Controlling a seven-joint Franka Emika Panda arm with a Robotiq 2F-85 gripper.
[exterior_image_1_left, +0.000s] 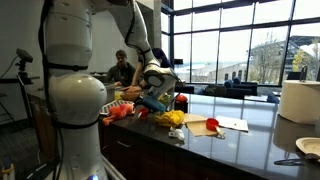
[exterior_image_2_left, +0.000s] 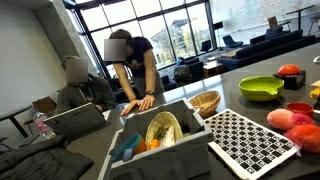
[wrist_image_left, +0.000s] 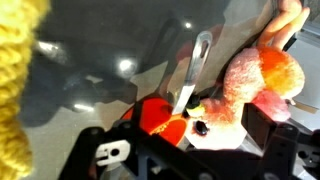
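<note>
My gripper is open above a dark, shiny countertop, fingers spread and nothing gripped between them. Between and beyond the fingers, in the wrist view, lies a red-and-orange item. A pale metallic handle extends away from beside it; whether the two are joined is unclear. On the right is a fuzzy orange-and-pink plush toy, and yellow fluffy cloth fills the left edge. Exterior view 1 shows the gripper low among the clutter, its fingertips hard to make out, with the yellow cloth close by.
A red cup and white paper lie to the right of the clutter. A white pot stands farther right. Exterior view 2 shows a grey bin, a black-and-white checkered board and a green bowl. Open countertop stretches behind.
</note>
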